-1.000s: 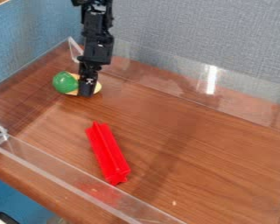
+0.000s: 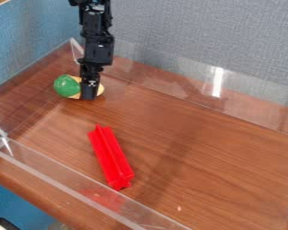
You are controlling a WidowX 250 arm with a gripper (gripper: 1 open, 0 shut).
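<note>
My black gripper point(image 2: 89, 85) reaches down from the top of the view at the back left, its fingers low over a small green-and-yellow object point(image 2: 67, 86). The green round part is on the left, and the yellow part is partly hidden behind the fingers. Whether the fingers touch it or hold it is unclear. A long red block point(image 2: 111, 157) lies on the wooden floor nearer the front, apart from the gripper.
Clear low walls point(image 2: 226, 107) edge the wooden surface point(image 2: 219, 171) at the back and along the front left. The right half of the surface is free. Some dark and white items are cut off at the lower left edge.
My gripper has shifted very slightly at the same spot over the green-and-yellow object. The object and the red block look unmoved.
</note>
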